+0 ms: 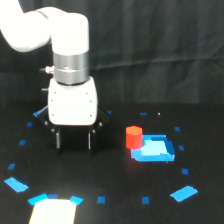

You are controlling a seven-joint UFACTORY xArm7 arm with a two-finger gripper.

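Observation:
A small red block point(134, 137) is at the left side of a blue-rimmed tray point(168, 145) with a pale floor. I cannot tell whether the block rests inside the tray or against its left edge. My gripper point(74, 140) hangs to the left of both, pointing down, its two fingers point(57, 138) spread wide. Only dark surface shows between them. A clear gap separates the gripper from the block.
Blue tape marks point(16, 185) and small blue squares lie scattered on the black table. A pale square patch point(52, 211) is at the lower left. The middle front is mostly bare, and a dark curtain point(150, 60) hangs behind.

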